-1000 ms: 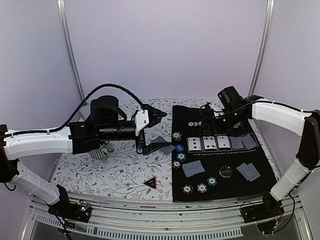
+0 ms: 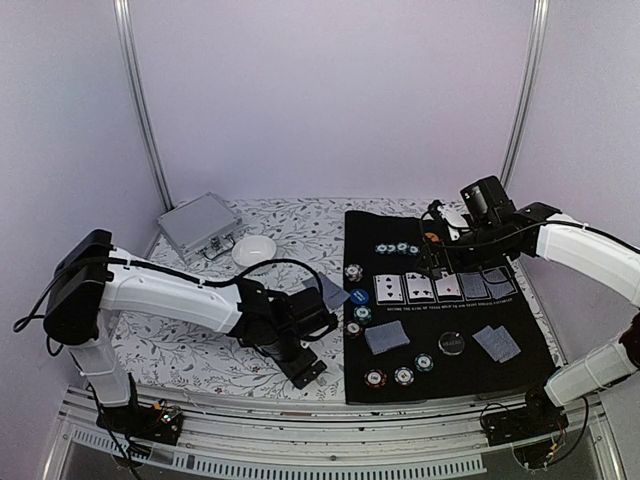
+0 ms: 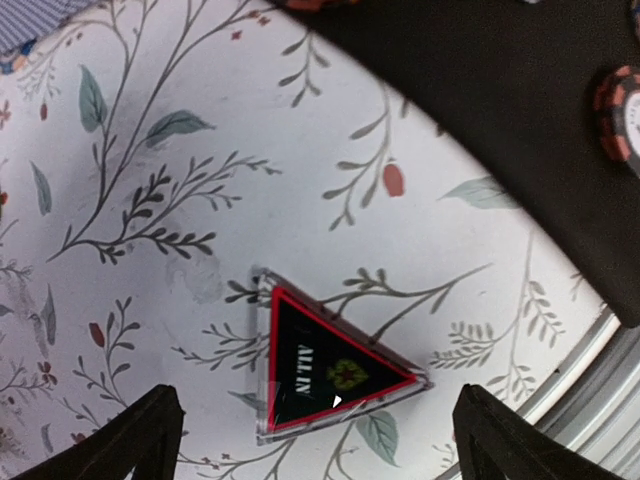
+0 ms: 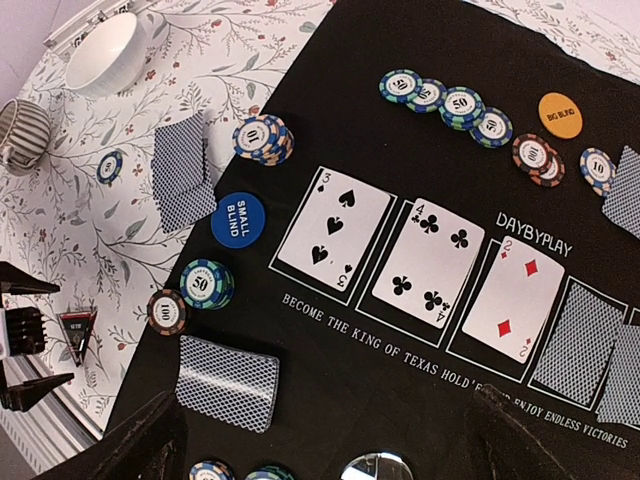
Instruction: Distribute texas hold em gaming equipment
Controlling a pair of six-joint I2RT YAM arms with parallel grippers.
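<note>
A triangular ALL IN marker (image 3: pixel 318 362) lies on the floral surface beside the black mat (image 2: pixel 400 365). My left gripper is open low over it, the marker between and beyond its fingertips, hidden under the arm in the top view. My right gripper (image 2: pixel 432 255) hangs open above the mat with nothing between its fingers. On the mat lie five community cards (image 4: pixel 421 262), the SMALL BLIND button (image 4: pixel 237 218), BIG BLIND button (image 4: pixel 560 113), chip stacks (image 4: pixel 205 283), a card deck (image 4: pixel 227 382) and more cards (image 2: pixel 496 344).
At the back left stand a silver case (image 2: pixel 195 225) and a white bowl (image 2: pixel 255 250). Face-down cards (image 4: pixel 181 175) and a loose chip (image 4: pixel 109 168) lie on the floral surface left of the mat. The surface's front edge is close to the marker.
My left gripper has swung down and toward the front, over the ALL IN marker. My right arm has risen a little and moved right.
</note>
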